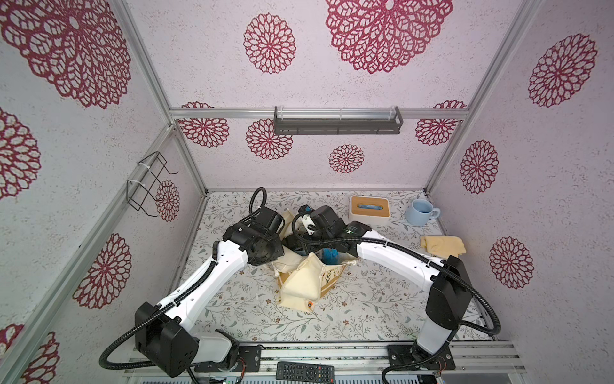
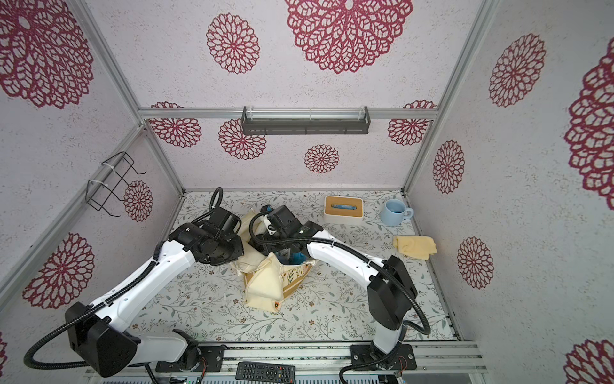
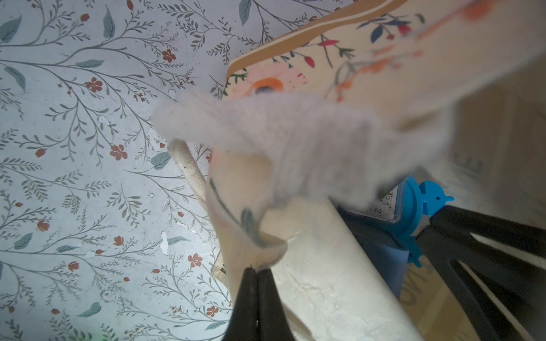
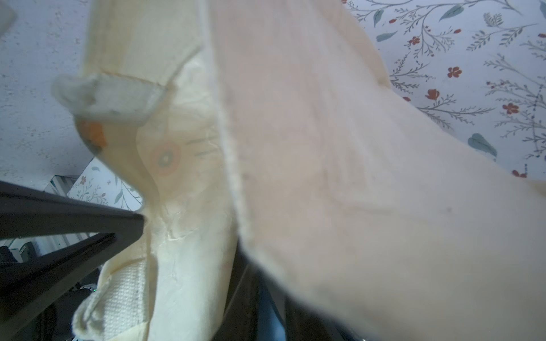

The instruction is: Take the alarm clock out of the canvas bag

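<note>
The canvas bag [image 1: 300,284] lies crumpled mid-table under both grippers. In the left wrist view, part of the blue alarm clock [image 3: 415,204] shows inside it, beside the dark fingers of my other gripper. My left gripper is shut at a fold of canvas; whether cloth is between its tips is unclear. My right gripper is down in the bag, largely hidden behind the canvas, shut on something dark and blue, apparently the alarm clock.
A lidded tray [image 1: 358,214] stands at the back right, with a blue mug [image 1: 419,214] and a folded yellow cloth [image 1: 441,245] along the right side. The table front is clear.
</note>
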